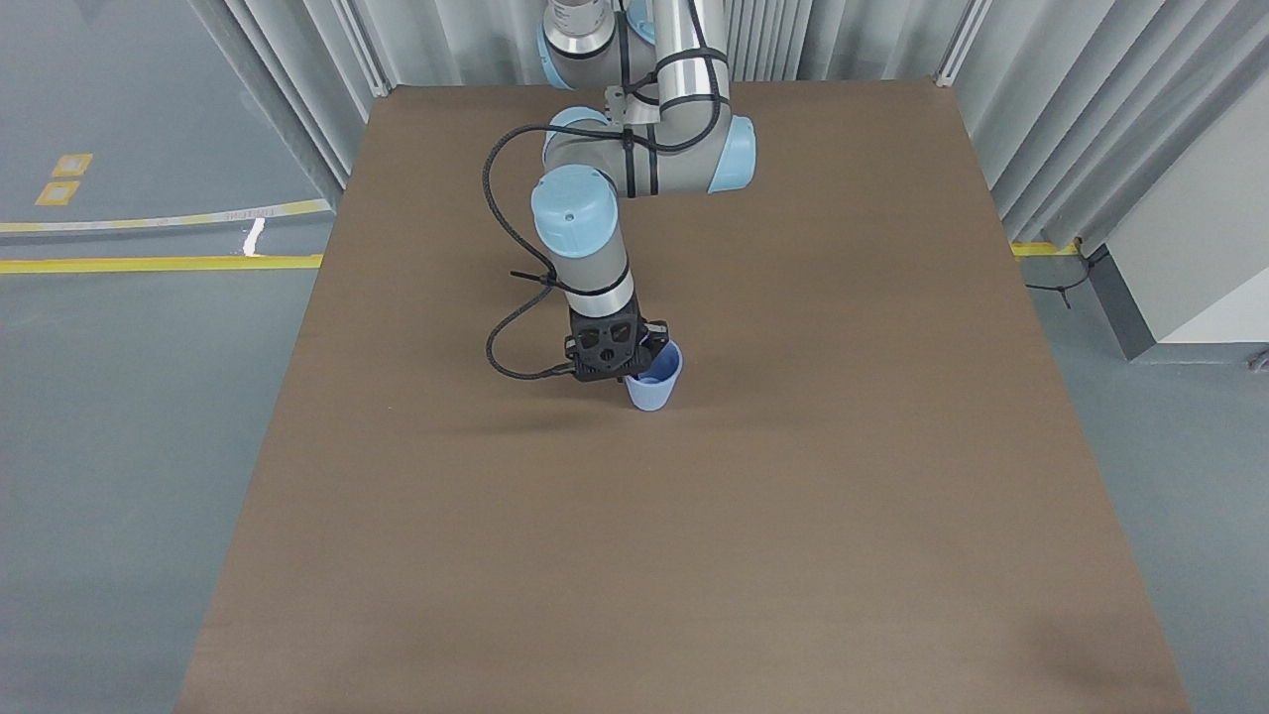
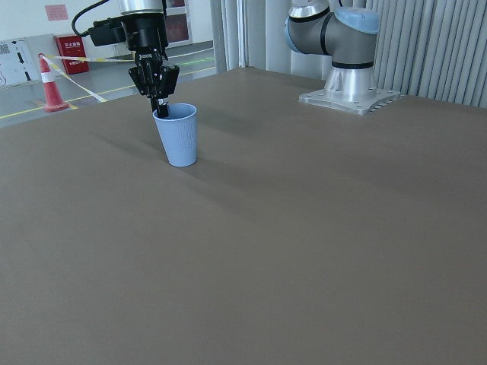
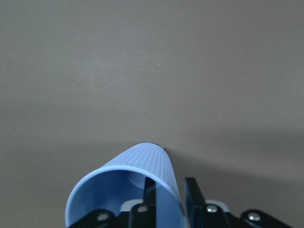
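A light blue ribbed cup stands on the brown table, near upright, under my gripper in the front view. In the left view the cup leans slightly, with the gripper at its rim. The wrist view shows one finger inside the cup and the other just outside its wall, so the wall lies between them. Whether they press on it I cannot tell.
My own arm's base stands at the back of the table. The table is otherwise bare, with wide free room in front and to both sides.
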